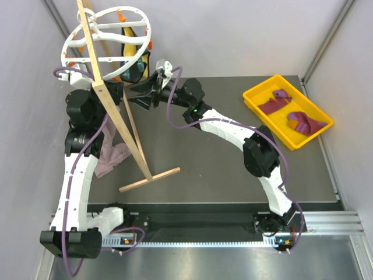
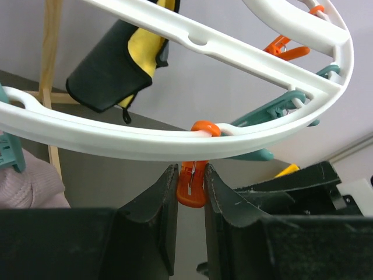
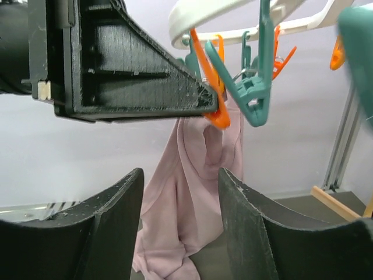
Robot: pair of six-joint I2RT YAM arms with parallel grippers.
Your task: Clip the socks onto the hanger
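Observation:
The white round clip hanger (image 1: 105,26) hangs on a wooden stand at the top left. My left gripper is shut on an orange clip at the hanger's rim; in the right wrist view its black body is beside that clip. My right gripper is part open below the rim with nothing visible between its fingers, facing the left one. A pink cloth (image 3: 192,175) hangs behind it, and a black-and-yellow mitt (image 2: 116,64) hangs from the hanger. A yellow tray (image 1: 256,102) holds purple socks (image 1: 306,123).
The wooden stand (image 1: 122,128) stands close to my left arm, its foot on the grey table (image 1: 215,169). The table is clear between stand and tray. Walls border the table at back and sides.

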